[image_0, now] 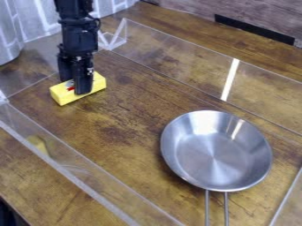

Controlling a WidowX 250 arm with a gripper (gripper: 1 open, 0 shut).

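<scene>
My black gripper [76,78] reaches down from the top left onto a yellow sponge [90,86], which lies on the wooden table [141,159]. The gripper's lower end is on the sponge, shut on it, with a small red bit showing between the dark parts. The fingertips themselves are hard to make out.
A stainless steel pan [215,150] with its handle toward the bottom edge sits at the lower right. Clear plastic walls run along the left and right. The middle and back of the table are clear.
</scene>
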